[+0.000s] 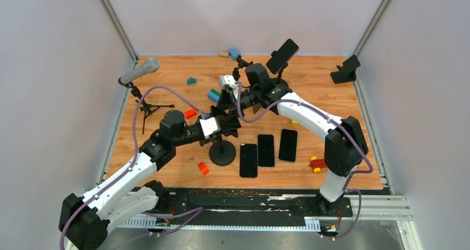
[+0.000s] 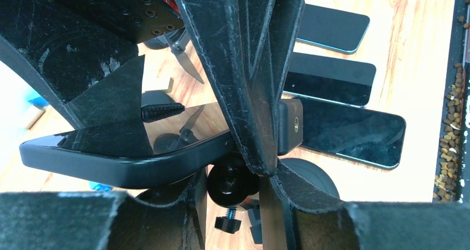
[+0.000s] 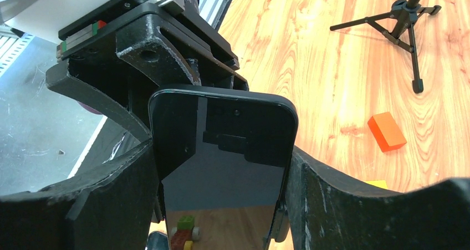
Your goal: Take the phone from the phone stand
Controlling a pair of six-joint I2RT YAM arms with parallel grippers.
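The phone stand (image 1: 221, 153) has a round black base at table center, below both grippers. In the left wrist view its ball joint (image 2: 233, 183) sits between the fingers of my left gripper, which looks shut on it. The phone (image 2: 105, 161) lies tilted just above, in the holder (image 2: 291, 125), with my right arm's dark gripper over it. In the right wrist view the phone (image 3: 221, 178) stands between the fingers of my right gripper; whether they press on it is unclear.
Three loose phones (image 1: 266, 150) lie right of the stand. A microphone tripod (image 1: 146, 108) stands at left, another phone on a stand (image 1: 281, 56) at back right, an empty holder (image 1: 346, 72) at far right. Toy blocks (image 1: 203, 168) are scattered about.
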